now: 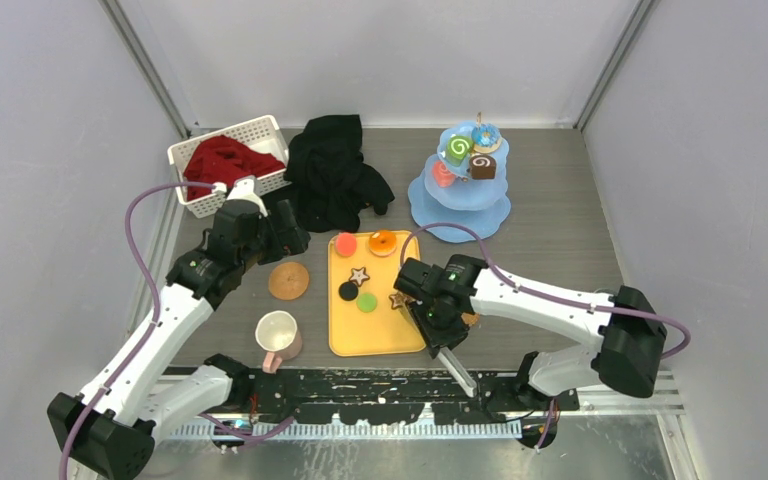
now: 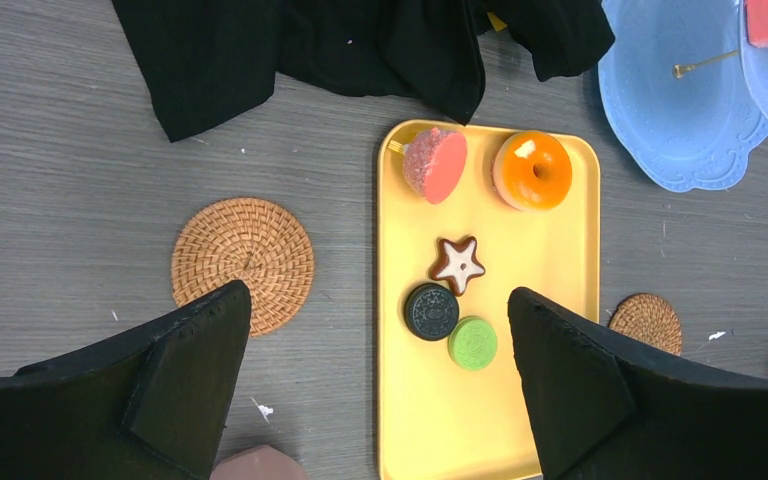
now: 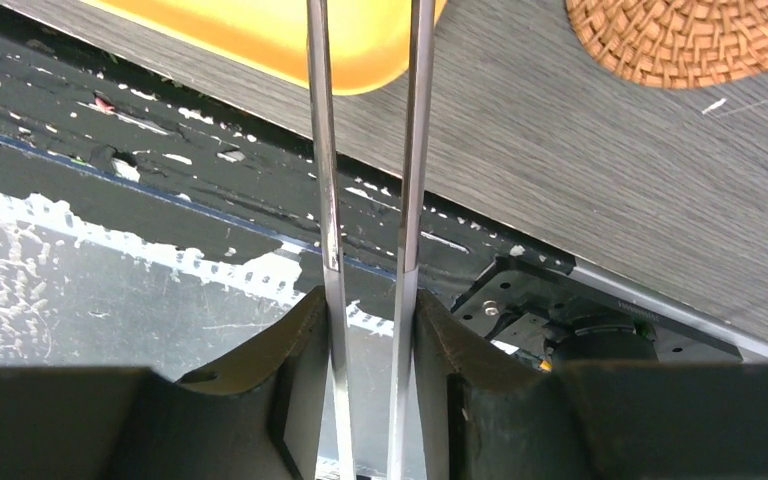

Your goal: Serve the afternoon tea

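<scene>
My right gripper grips silver tongs (image 3: 413, 190), their two arms close together. In the top view the tongs (image 1: 458, 372) slant across the front right of the yellow tray (image 1: 373, 342), tips at a star cookie (image 1: 397, 300); whether they pinch it cannot be told. Also on the tray lie a second star cookie (image 2: 457, 264), a black cookie (image 2: 431, 311), a green cookie (image 2: 473, 343), a pink cake (image 2: 445, 167) and an orange donut (image 2: 533, 171). My left gripper hangs open and empty left of it.
A blue tiered stand (image 1: 452, 234) with several sweets rises at the back right. Left of the tray are a woven coaster (image 1: 288, 281) and a pink mug (image 1: 279, 334). Black cloth (image 1: 335, 175) and a white basket (image 1: 258, 130) holding red cloth occupy the back left.
</scene>
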